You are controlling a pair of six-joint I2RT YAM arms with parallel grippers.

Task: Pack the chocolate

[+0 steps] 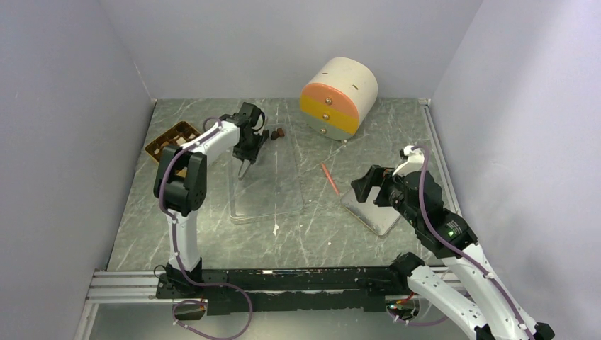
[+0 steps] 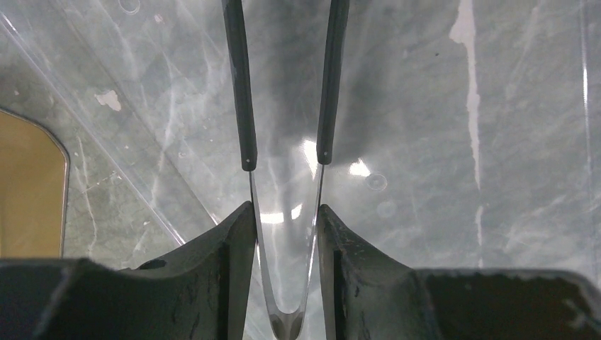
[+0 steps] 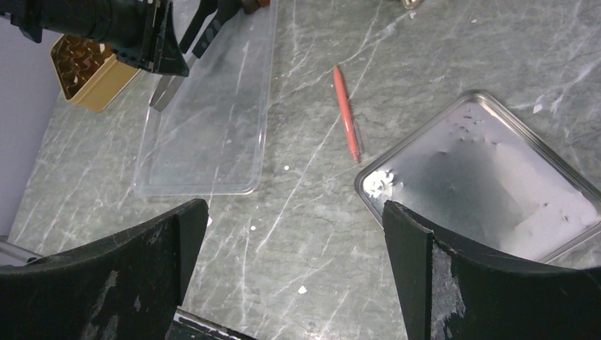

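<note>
My left gripper is shut on black-tipped metal tongs (image 2: 326, 113), whose two arms stand apart over the clear tray (image 2: 496, 177). In the top view, small dark brown chocolates (image 1: 281, 132) sit at the tray's back right, near the tong tips. The gold box (image 3: 110, 85) with brown pieces in compartments lies left of the tray, partly behind my left arm in the top view. My right gripper (image 1: 366, 184) stands open over the right side, nothing between its fingers.
A red pen-like stick (image 1: 328, 177) lies between the clear tray and a metal tray (image 3: 496, 184). A cylindrical three-colour drawer cabinet (image 1: 340, 99) stands at the back. The front middle of the table is mostly clear.
</note>
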